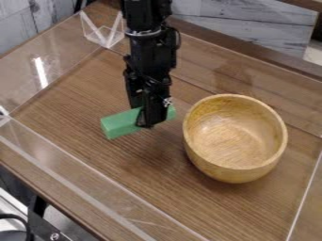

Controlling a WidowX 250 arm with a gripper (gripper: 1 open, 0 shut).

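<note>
My black gripper (149, 111) reaches down from the top of the camera view, low over the wooden table, shut on a green block (123, 123). The block shows on both sides of the fingers, which partly hide it. A round tan wooden bowl (235, 155) stands just to the right of the gripper and block.
The table (88, 179) is mostly clear in front and to the left. A pale marbled board or wall lies along the back right. A clear plastic item and a dark cable sit at the left edge.
</note>
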